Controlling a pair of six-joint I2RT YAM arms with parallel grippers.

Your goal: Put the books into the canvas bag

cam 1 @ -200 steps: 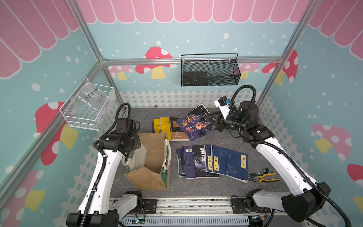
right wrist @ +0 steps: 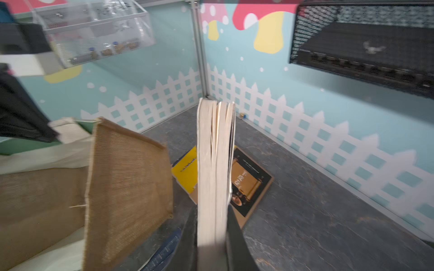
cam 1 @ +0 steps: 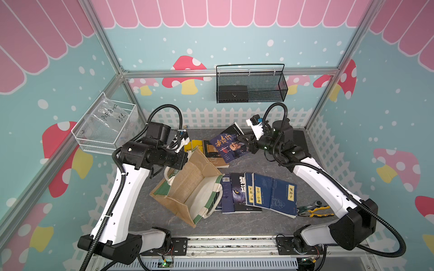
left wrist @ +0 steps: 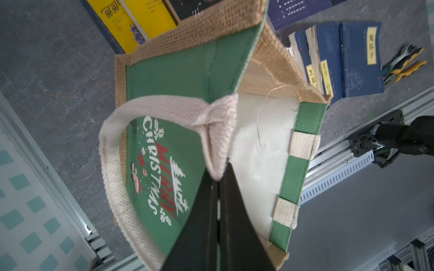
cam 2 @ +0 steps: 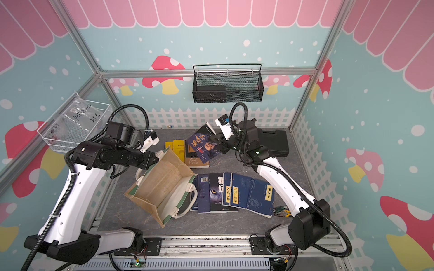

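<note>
The canvas bag gapes at the left-centre of the table, tilted, with green panels and white handles. My left gripper is shut on a handle above the bag; the left wrist view shows the cloth between its fingers. My right gripper is shut on purple books, held up behind and right of the bag, their page edges upright in the right wrist view. Blue and dark books lie right of the bag; yellow and brown books lie behind it.
Pliers lie at the front right. A black case is at the back right behind my right arm. A black mesh basket hangs on the back wall, a white one on the left.
My left gripper has moved right and up, and the bag has shifted and tilted with it. My right gripper and its books have moved slightly left and back.
</note>
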